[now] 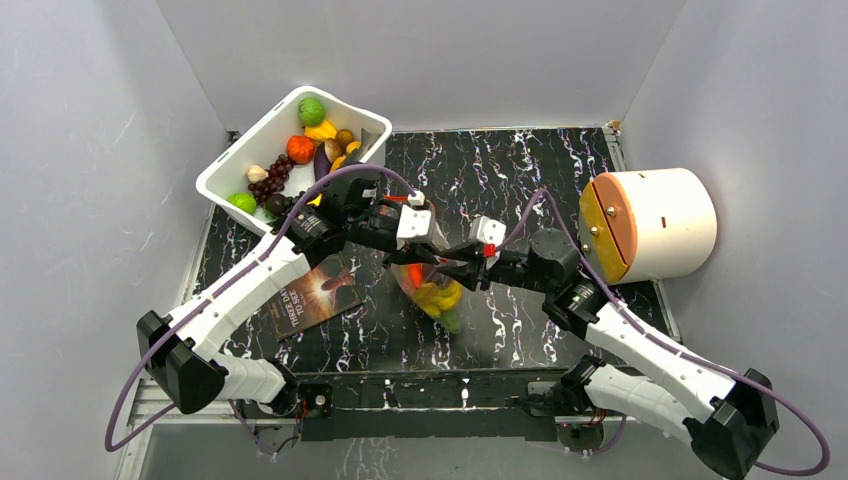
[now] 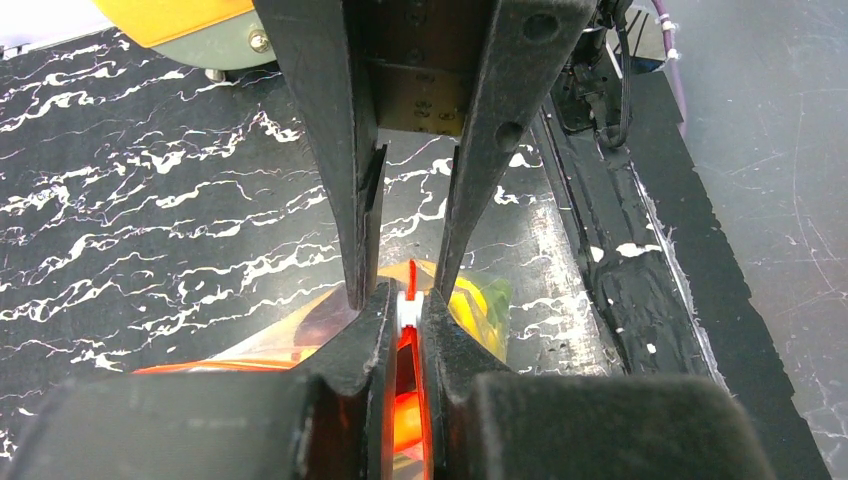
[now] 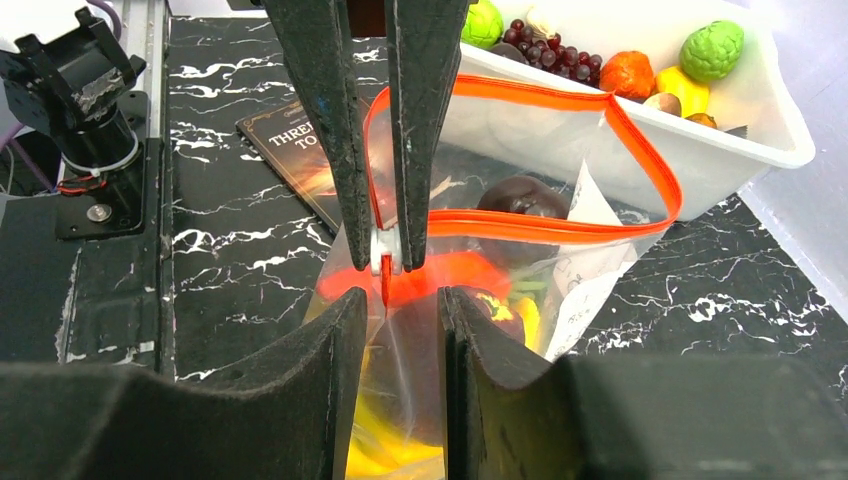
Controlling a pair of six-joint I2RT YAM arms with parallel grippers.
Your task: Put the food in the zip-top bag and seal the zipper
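Observation:
The clear zip bag [image 1: 433, 298] with orange-edged opening holds food, including yellow and red pieces and a dark round item [image 3: 522, 200]. My left gripper is shut on the bag's zipper at its white slider. My right gripper is open, its fingertips just beside the slider [image 3: 385, 250] and the left gripper's tips. In the right wrist view the bag's mouth gapes in a loop to the right of the slider.
A white bin [image 1: 215, 180] of produce stands at the back left, a book [image 1: 300, 305] lies under the left arm, and a cream cylinder box [image 1: 665, 225] with yellow front stands at the right. The back middle of the counter is clear.

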